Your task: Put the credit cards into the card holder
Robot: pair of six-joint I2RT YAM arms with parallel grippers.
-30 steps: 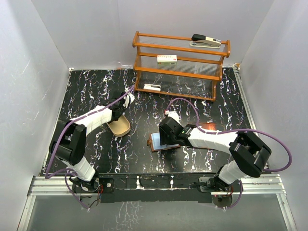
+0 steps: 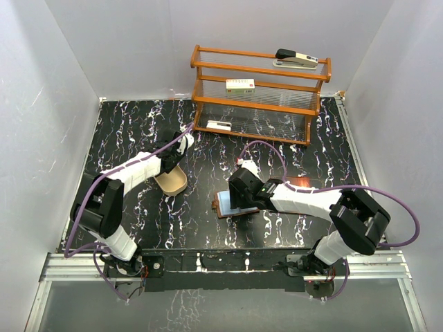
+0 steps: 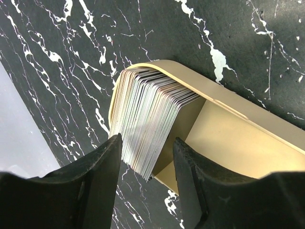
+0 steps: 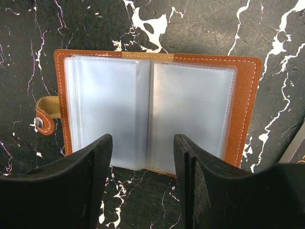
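In the left wrist view a dense stack of credit cards [image 3: 147, 119] leans edge-up inside a tan box [image 3: 248, 138]. My left gripper is open over the stack, its fingertips apart near the cards' lower end. No card is clearly gripped there. The card holder [image 4: 248, 109], brown leather with clear sleeves, lies spread open on the table in the right wrist view. Above its lower edge my right gripper is open, with nothing held between its fingers. From the top, the right arm hides much of the holder.
At the back stands a wooden rack [image 2: 259, 105] carrying a stapler [image 2: 296, 57] and a small box [image 2: 240, 86]. A brown item [image 2: 297, 182] lies partly hidden behind the right arm. Bare marble table [image 2: 190, 225] separates the tan box from the holder.
The left gripper has shifted very slightly. The right arm and the card holder look the same.
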